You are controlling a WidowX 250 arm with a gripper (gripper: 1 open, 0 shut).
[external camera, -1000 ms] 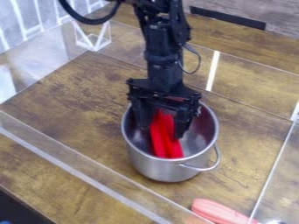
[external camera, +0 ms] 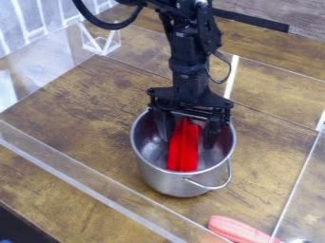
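Note:
A metal pot with a wire handle stands in the middle of the wooden table. Inside it lies a long red object. My black gripper hangs over the pot's back half with its fingers down at the rim, open, just above and around the red object's upper end. Whether it touches that object I cannot tell.
A pink-handled object lies at the bottom right. A clear plastic item sits at the back left. The table is clear to the left of the pot; clear strips run along its front and right.
My gripper has risen slightly and shifted a little. The red object now lies straighter in the pot's middle.

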